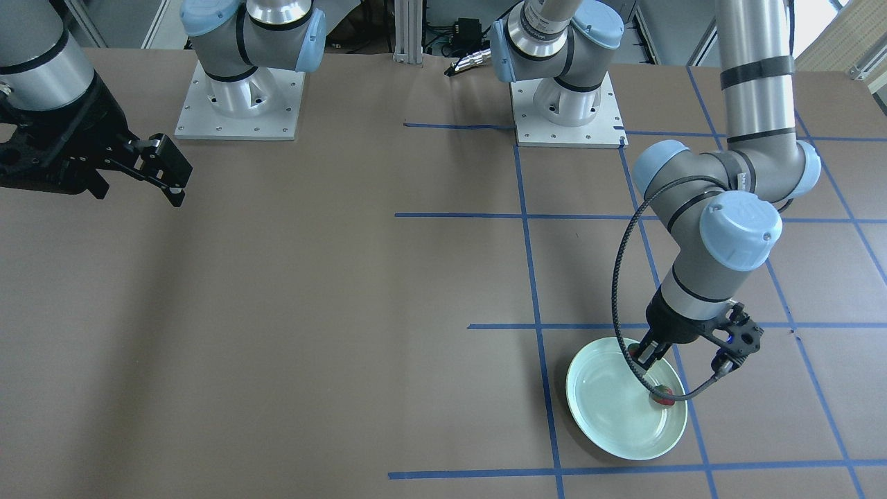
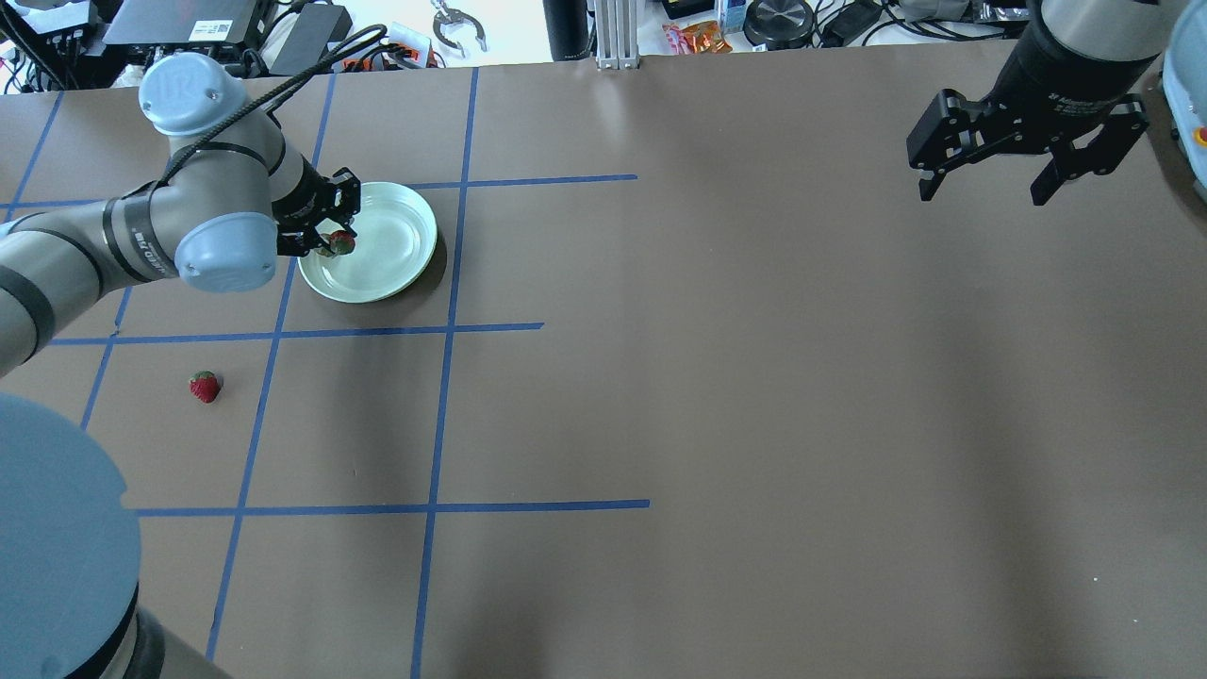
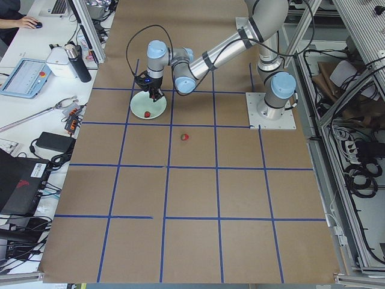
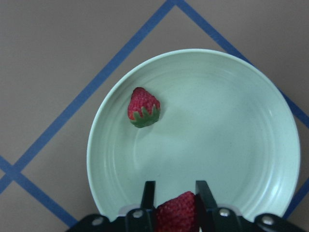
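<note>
My gripper is over the pale green plate [image 4: 217, 125], shut on a red strawberry [image 4: 176, 215], seen at the bottom of the wrist view. A second strawberry [image 4: 143, 107] with green leaves lies on the plate, toward its rim. In the front view the gripper [image 1: 644, 357] hangs low over the plate [image 1: 607, 424], and the cable partly hides what it holds. A third strawberry [image 2: 205, 387] lies on the table outside the plate, seen in the top and left views.
The table [image 2: 735, 373] has blue tape grid lines and is largely bare. Another arm's black tool [image 2: 1024, 141] hangs at the upper right of the top view. Two further arm bases stand at the back of the front view.
</note>
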